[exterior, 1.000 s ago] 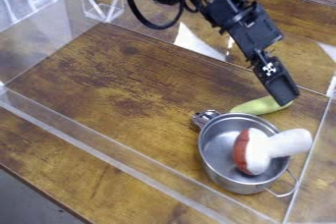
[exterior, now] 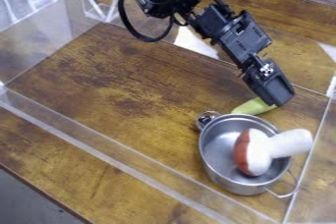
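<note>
My black gripper (exterior: 269, 92) reaches down from the top to the right side of the table, open, its fingertips just above a long green object (exterior: 252, 106) lying behind the pot; whether they touch it is unclear. A steel pot (exterior: 226, 172) holds a white object with a red-brown part (exterior: 249, 149), its white end leaning over the right rim. A small metal item (exterior: 206, 118) is at the pot's back left, possibly its handle.
Clear low walls surround the wooden table (exterior: 105, 90), whose left and middle are free. A white brick wall stands at the top left, beyond the table.
The gripper has shifted very slightly left, over the green object. The pot and the things in it look unchanged.
</note>
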